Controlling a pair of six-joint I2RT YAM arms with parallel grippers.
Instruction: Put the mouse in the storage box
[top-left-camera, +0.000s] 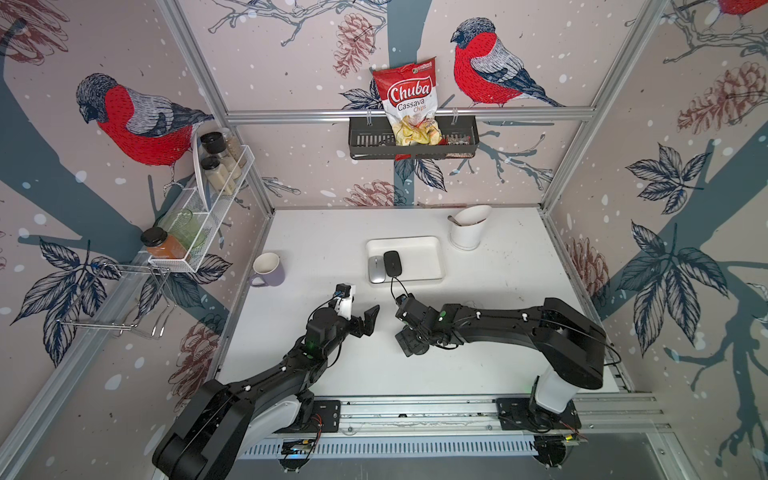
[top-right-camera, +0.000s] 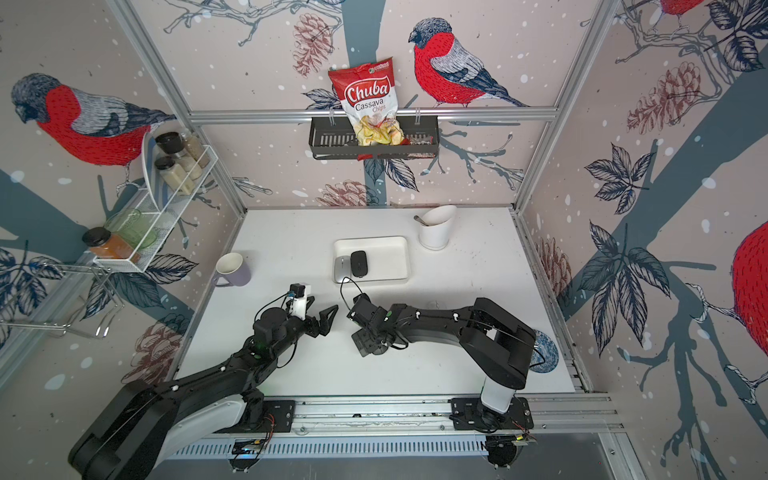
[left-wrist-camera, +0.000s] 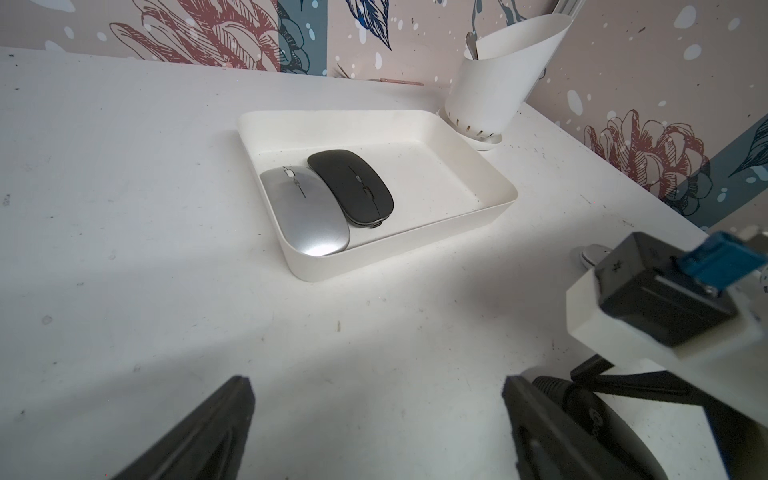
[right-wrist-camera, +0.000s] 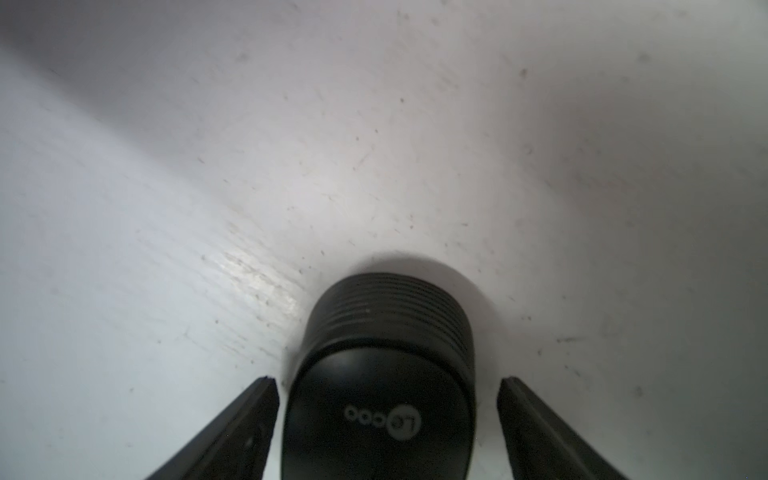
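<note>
A black mouse with a ribbed end and pale lettering lies on the table in the right wrist view. My right gripper is open, one finger on each side of it, with a narrow gap at both sides. From the left wrist view, part of this mouse shows behind a finger of my left gripper, which stands open and empty over bare table. The white storage box sits further back. Inside, at its left end, a silver mouse and another black mouse lie side by side.
A white holder stands behind the box to the right, and a lilac mug is at the table's left. A blue patterned plate lies at the right edge, partly behind the right arm. Table left of the box is clear except for the lilac mug.
</note>
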